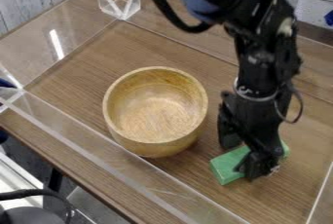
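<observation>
The black gripper [250,135] reaches down from the top right over a green block [229,169] on the wooden table, its dark fingers around and over the block's middle and right part, largely covering it. Whether the fingers touch the block is hard to tell. A round tan bowl [154,84] sits just left of the gripper.
The wooden table [85,43] is clear at the upper left and along the right edge. A clear plastic object [120,2] stands at the back left. Black cables lie off the table's edge at the lower left.
</observation>
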